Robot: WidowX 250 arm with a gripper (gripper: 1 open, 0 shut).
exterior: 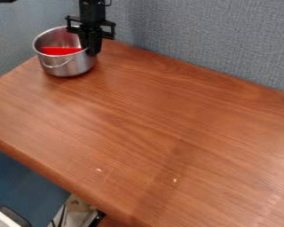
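A steel pot (67,66) with a wire handle stands at the far left corner of the wooden table, with something red (61,50) inside it. My black gripper (90,49) is at the pot's right rim, its lower end reaching down against or just inside the rim. The fingers are dark and small here, so whether anything is between them cannot be made out.
The table (169,133) is bare across its middle and right. A grey padded wall (216,44) runs along the back. Beyond the near left edge lie the blue floor and some cables.
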